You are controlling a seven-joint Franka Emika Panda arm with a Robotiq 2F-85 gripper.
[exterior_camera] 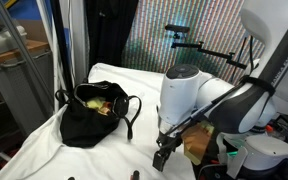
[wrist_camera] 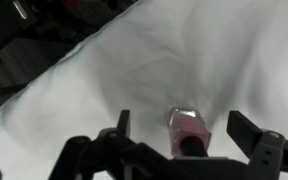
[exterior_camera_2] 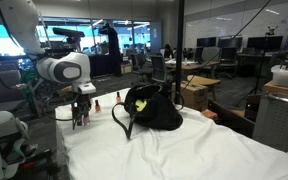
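Observation:
My gripper is open, its dark fingers standing apart on either side of the wrist view. Between and below them, near the lower edge, is a small pinkish bottle-like object (wrist_camera: 186,128) with a shiny silvery end and a dark part; the gripper's base hides some of it. No contact with the fingers shows. The gripper (exterior_camera: 162,157) is low over the white-covered table in exterior view 1. A black bag (exterior_camera: 82,126) lies there with its mouth open and some yellowish and reddish contents (exterior_camera: 101,104) showing.
In exterior view 2, small dark-topped items stand on the white cloth (exterior_camera_2: 184,160), one near the gripper (exterior_camera_2: 97,107) and another farther back (exterior_camera_2: 119,97). The black bag (exterior_camera_2: 162,112) rests mid-table with a strap trailing. Right of it, the cloth is bare.

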